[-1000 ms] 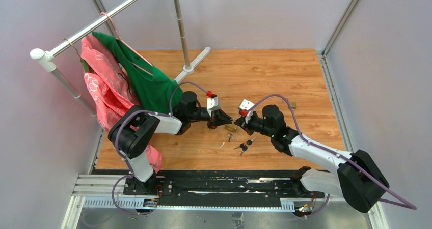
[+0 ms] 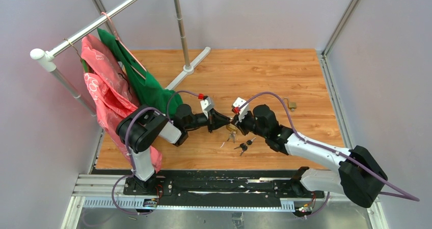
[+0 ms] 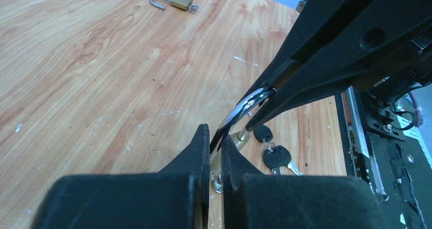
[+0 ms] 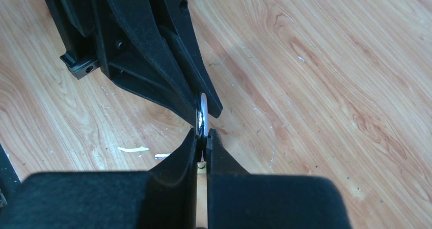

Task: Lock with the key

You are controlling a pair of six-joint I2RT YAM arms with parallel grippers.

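Note:
A brass padlock (image 2: 232, 129) hangs between my two grippers, its silver shackle (image 3: 249, 104) pinched from both sides. My left gripper is shut on one part of the shackle. My right gripper is shut on another part, its tips almost touching the left ones. Fingers cover much of the lock body in both wrist views, so I cannot tell whether the shackle is seated. Below the body, keys (image 2: 233, 136) show in the top view; whether one sits in the keyhole is unclear.
Loose black-headed keys (image 2: 244, 147) lie on the wooden table (image 2: 244, 71) just in front. Farther back on the right rests a second brass padlock (image 2: 292, 106) with its shackle open. A rack with red and green clothes (image 2: 114, 94) stands on the left.
The left arm has lowered slightly toward the table's front. The right gripper has shifted a little left, so the gripper tips are closer together. The shackle stays between them.

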